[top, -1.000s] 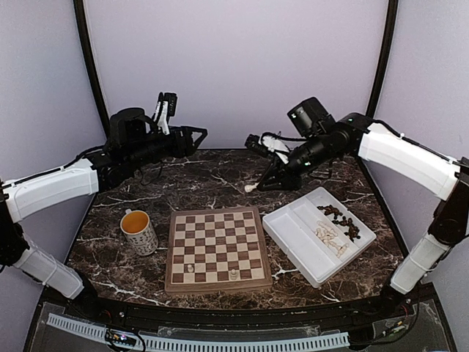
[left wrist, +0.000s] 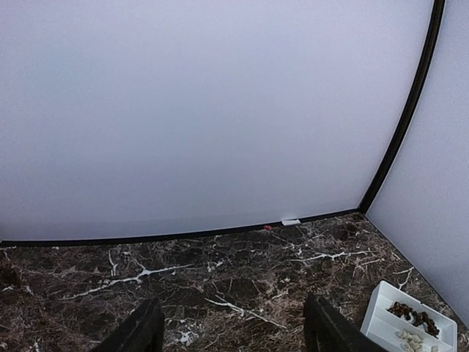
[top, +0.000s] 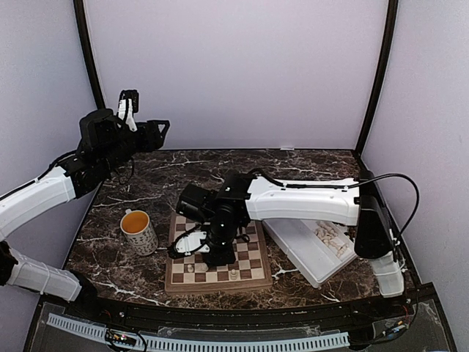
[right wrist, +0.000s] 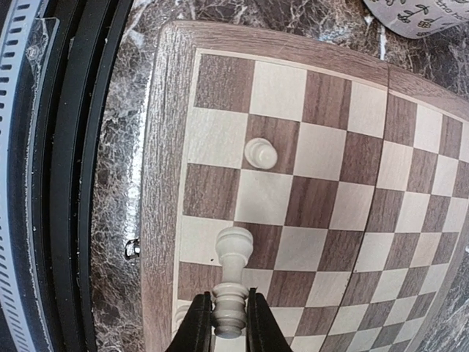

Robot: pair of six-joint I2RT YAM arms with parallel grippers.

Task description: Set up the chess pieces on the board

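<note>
My right gripper is shut on a white chess piece, held over the near side of the chessboard. A white pawn stands on a square beside it in the right wrist view, and another white piece stands on the near edge in the top view, partly hidden behind the held piece in the wrist view. My left gripper is raised at the left, open, facing the back wall.
A white tray of white pieces sits right of the board, with dark pieces in it in the left wrist view. A patterned mug stands left of the board. The back of the table is clear.
My right gripper has moved left and down from above the tray's left side to over the board with the piece. The left arm has shifted slightly left.
</note>
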